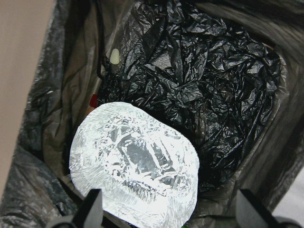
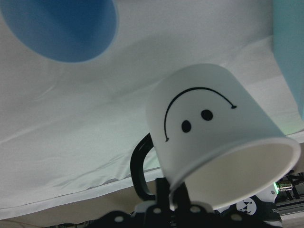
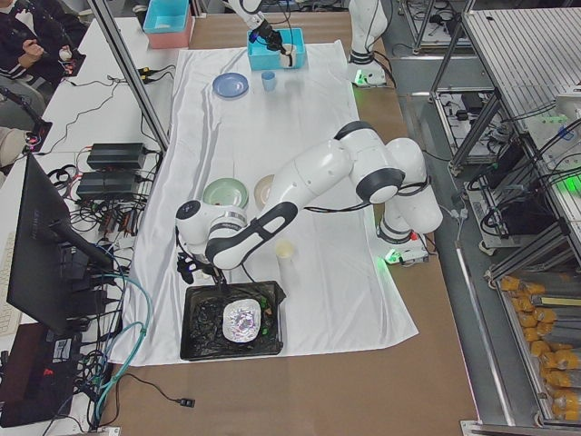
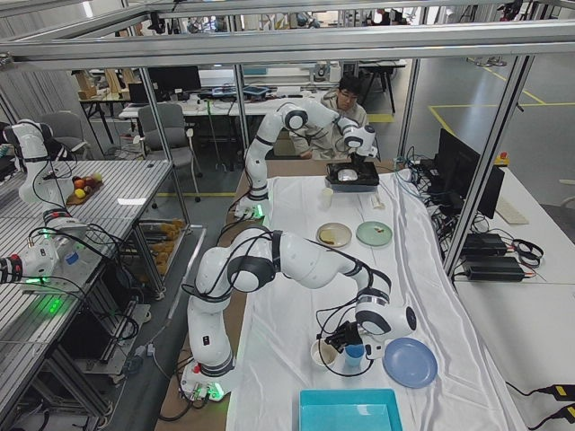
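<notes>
My left gripper (image 3: 195,268) is over a black-lined bin (image 3: 191,336), which holds a crumpled foil plate (image 1: 133,161); in the left wrist view its fingertips are far apart, with nothing seen between them. In the right wrist view a white mug (image 2: 213,109) with a printed face and black handle tilts at my right gripper, which appears shut on its rim or handle side. A blue cup (image 2: 61,28) stands beside it.
A teal tub (image 4: 350,413) and blue plate (image 4: 410,364) are near the right arm. Green (image 3: 225,193) and tan plates (image 4: 333,235) and a pale cup (image 4: 325,197) lie near the left arm. The middle cloth is clear.
</notes>
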